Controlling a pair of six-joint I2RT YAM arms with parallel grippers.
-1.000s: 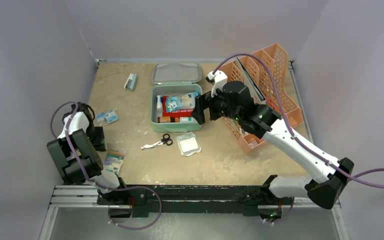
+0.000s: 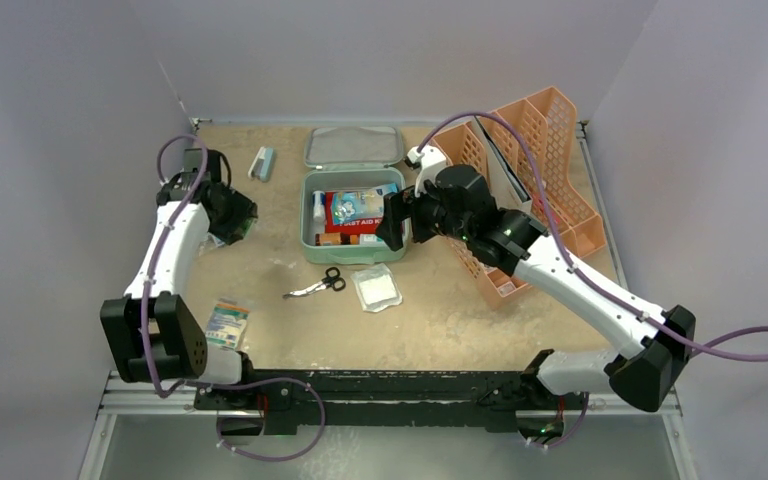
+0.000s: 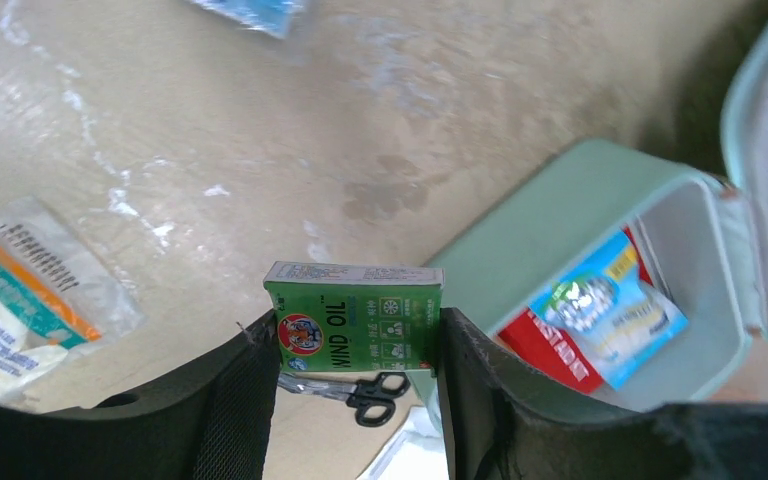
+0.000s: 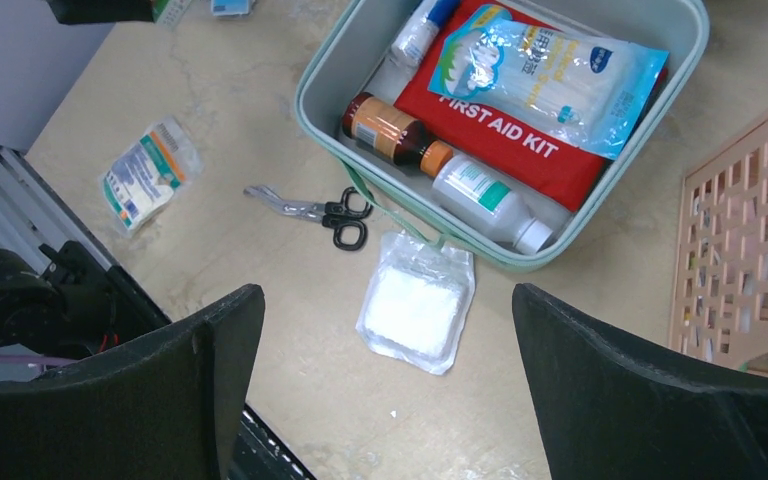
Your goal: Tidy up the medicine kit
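Note:
A green box [image 3: 360, 325] labelled WIND OIL is held up off the table, with my left gripper shut on its two ends. In the top view that gripper is over the left side of the table, well left of the kit box [image 2: 352, 256]. The kit is pale green with its lid open. Inside lie a red first aid pouch [image 4: 520, 140], a blue-white packet [image 4: 550, 80], a white tube [image 4: 418, 38], a brown bottle [image 4: 385, 128] and a white bottle [image 4: 485, 198]. My right gripper hangs open near the kit's right end, nothing between its fingers.
Scissors [image 2: 318, 284] and a white gauze packet [image 2: 376, 288] lie in front of the kit. A bandage packet [image 2: 227, 324] is at front left, a small pale blue item [image 2: 262, 164] at back left. An orange basket [image 2: 565, 180] fills the right side.
The right arm has shifted slightly.

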